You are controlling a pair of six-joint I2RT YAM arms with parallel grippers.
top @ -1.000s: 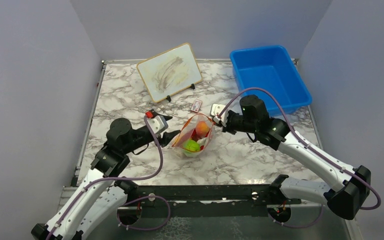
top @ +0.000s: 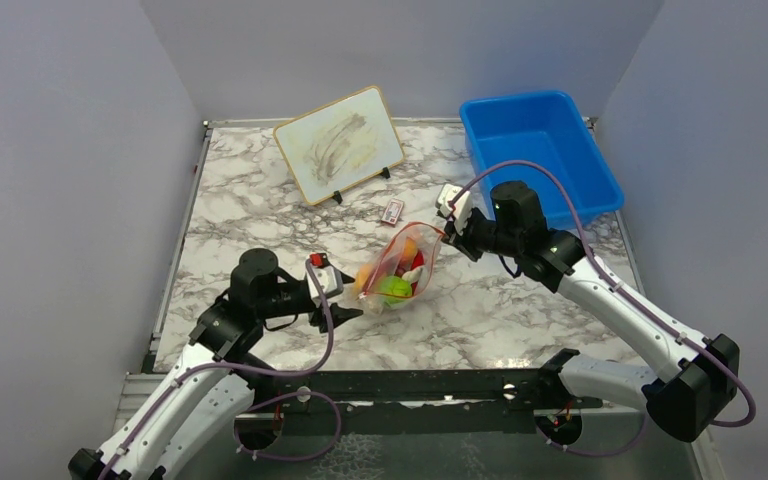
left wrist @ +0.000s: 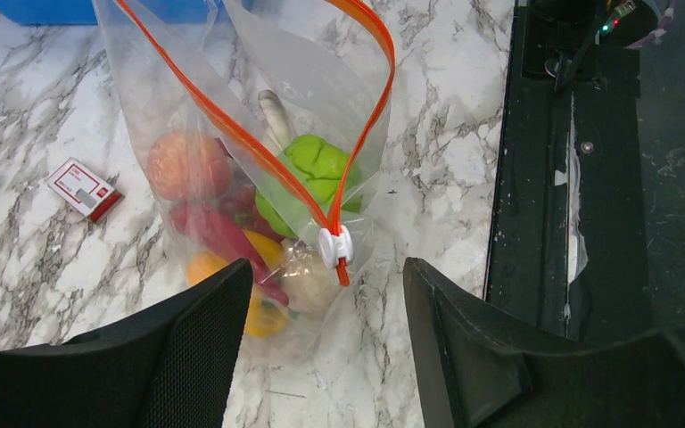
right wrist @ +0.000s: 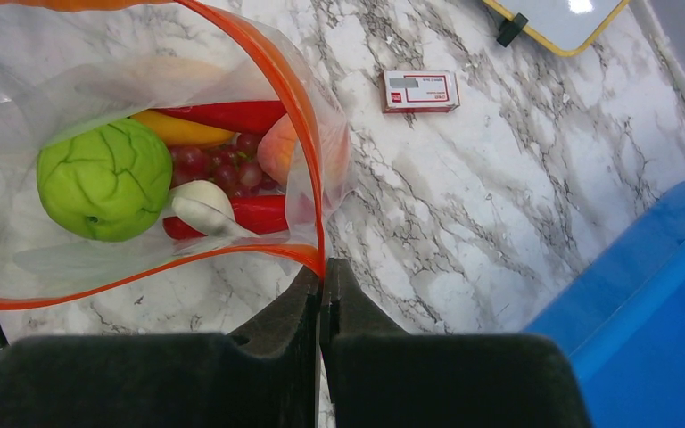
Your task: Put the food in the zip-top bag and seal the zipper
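The clear zip bag (top: 406,263) stands on the marbled table with its orange zipper rim (right wrist: 301,116) spread apart. Inside lie a green pepper-like vegetable (right wrist: 103,178), grapes (right wrist: 218,165), a peach (right wrist: 278,150), a white mushroom-like piece (right wrist: 203,207) and red and yellow foods. At the zipper's near end sits a white slider (left wrist: 335,245), in the left wrist view. My left gripper is open, its fingers apart on both sides of the slider without visible contact. My right gripper is shut on the zipper's far corner, the orange strip running between its fingertips.
A small red-and-white box (top: 392,212) lies behind the bag. Farther back stands a whiteboard (top: 341,145), and an empty blue bin (top: 540,140) is at the back right. Table space in front of the bag is clear.
The right gripper has moved right with the bag's corner, drawing the opening longer and narrower. My left gripper has shifted right and lower, toward the slider end.
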